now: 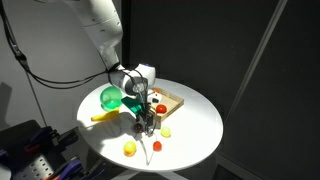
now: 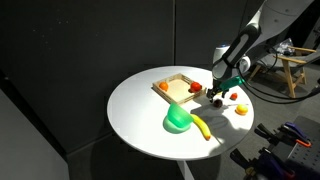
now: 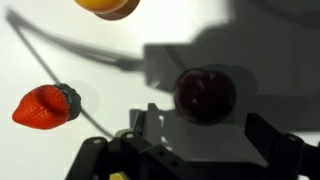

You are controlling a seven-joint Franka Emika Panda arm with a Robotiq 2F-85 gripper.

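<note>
Over the white table my gripper stands open, its two fingers apart at the bottom of the wrist view. A dark red round fruit [image 3: 205,95] lies on the table just ahead of the gap between them, and nothing is held. In exterior view 1 the same dark fruit [image 1: 138,127] sits beside the gripper [image 1: 147,128]. To the left in the wrist view is a strawberry [image 3: 43,106], and an orange fruit [image 3: 105,3] is cut off by the top edge.
A wooden box [image 2: 171,87] with a red and an orange fruit inside stands behind. A green bowl [image 2: 178,120] and a yellow banana [image 2: 201,127] lie to one side. A yellow fruit [image 1: 165,132] is near the gripper. One table end is clear.
</note>
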